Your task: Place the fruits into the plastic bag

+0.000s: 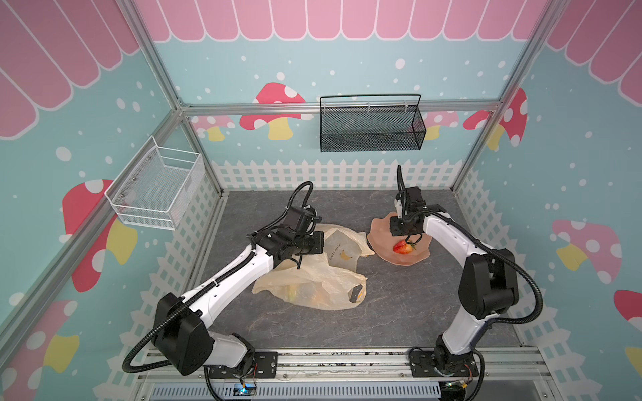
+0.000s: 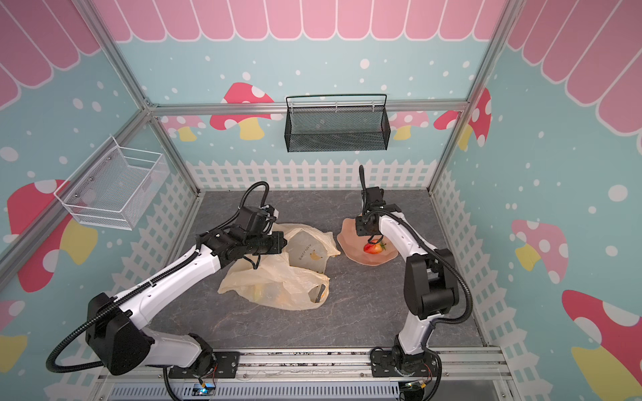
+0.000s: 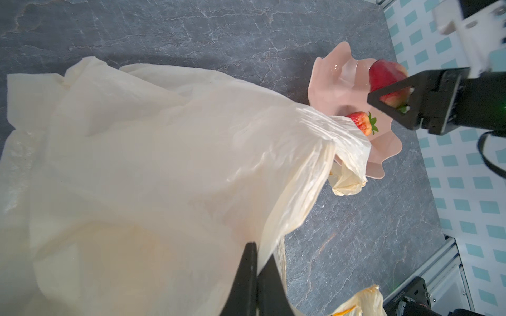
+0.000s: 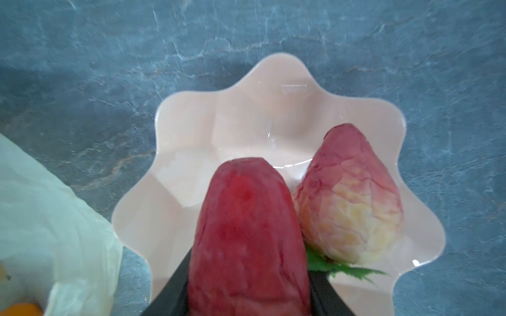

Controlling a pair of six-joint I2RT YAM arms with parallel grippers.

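Observation:
The pale, translucent plastic bag [image 1: 311,280] lies crumpled on the table with its mouth spread toward the plate. In the left wrist view, my left gripper is shut with the bag's edge pinched between its fingertips. My right gripper is shut on a red strawberry [image 4: 247,226], raised above the pink scalloped plate [image 4: 184,168]. Another red-and-yellow strawberry [image 4: 350,202] with green leaves rests in that plate. Inside the bag an orange fruit [image 4: 22,309] shows partly; the bag's film blurs the other contents.
Against the back wall hangs a black wire basket [image 1: 372,127], and a white one [image 1: 157,187] hangs at the left. Bare table [image 1: 414,300] lies in front of the plate. The bag's right edge nearly meets the plate.

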